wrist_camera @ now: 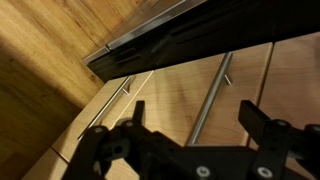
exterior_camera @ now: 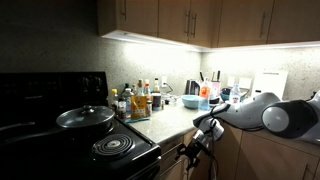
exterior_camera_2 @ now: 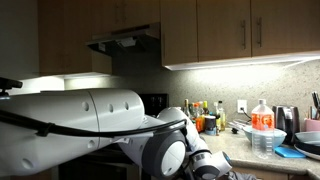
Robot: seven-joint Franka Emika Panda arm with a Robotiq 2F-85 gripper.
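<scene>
My open gripper is in front of wooden cabinet fronts in the wrist view, its two dark fingers spread apart. A long metal bar handle [wrist_camera: 209,97] runs through the gap between them in the picture; I cannot tell how far from the fingers it is. A second bar handle [wrist_camera: 118,103] shows to the left, on another front. From the first outside view, the gripper [exterior_camera: 186,155] hangs low beside the lower cabinets, under the counter edge and right of the stove. In the second outside view the arm and the counter hide it.
A black stove [exterior_camera: 75,145] carries a lidded pan [exterior_camera: 86,117]. Several bottles [exterior_camera: 140,103] crowd the counter [exterior_camera: 170,122] behind. A turquoise bowl [exterior_camera_2: 263,136] and a large clear bottle [exterior_camera_2: 262,128] stand at the counter's other end. Wooden floor [wrist_camera: 40,60] is clear in the wrist view.
</scene>
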